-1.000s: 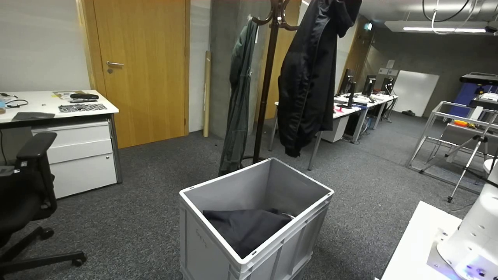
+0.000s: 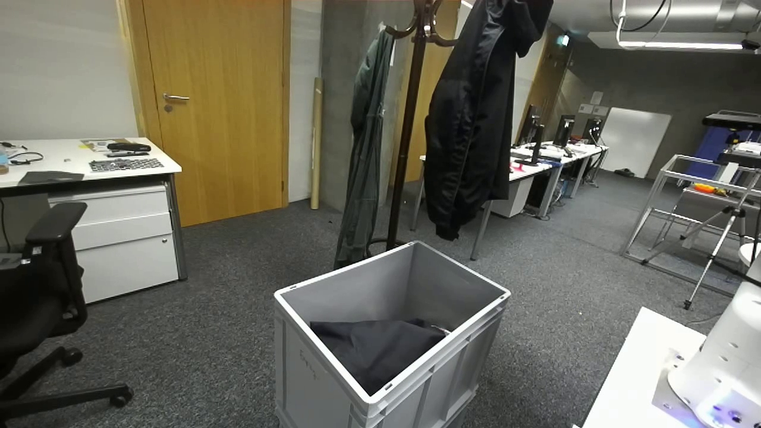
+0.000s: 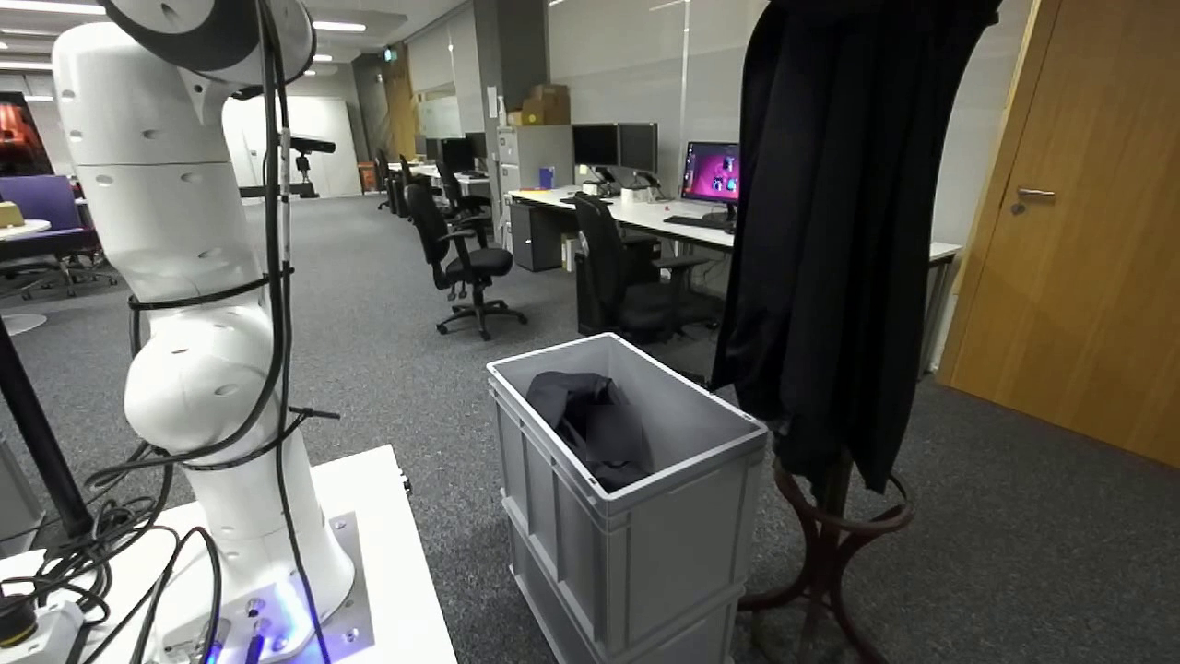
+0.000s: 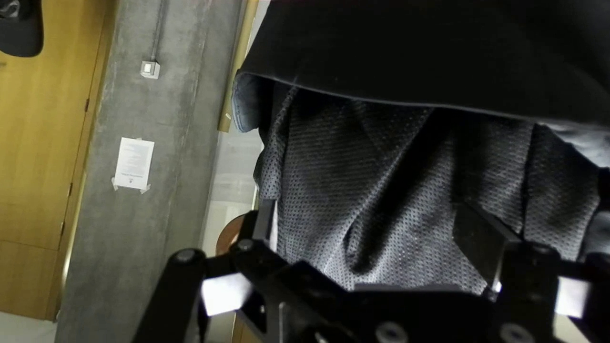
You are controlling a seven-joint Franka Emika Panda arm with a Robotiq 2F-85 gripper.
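Note:
In the wrist view my gripper is open, its two fingers [image 4: 263, 220] set wide apart. Dark mesh-like fabric [image 4: 394, 228] fills the view between and beyond them; contact cannot be told. A smooth black garment edge [image 4: 434, 63] hangs across the top. The black jacket [image 2: 471, 114] hangs on the coat stand [image 2: 407, 121], beside a dark green garment [image 2: 367, 142]. Below stands a grey crate [image 2: 421, 371] with dark cloth [image 2: 378, 349] inside. Neither exterior view shows the gripper.
The white arm [image 3: 210, 387] is mounted on a white table [image 3: 404, 553], with loose cables [image 3: 100, 531] around its base. A desk [image 2: 85, 175] and an office chair [image 2: 50, 285] stand at left in exterior view 1. Carpet lies open around the crate.
The arm's cable at the top right of exterior view 1 has shifted left and up. Hanging clothes, crate and its cloth look the same.

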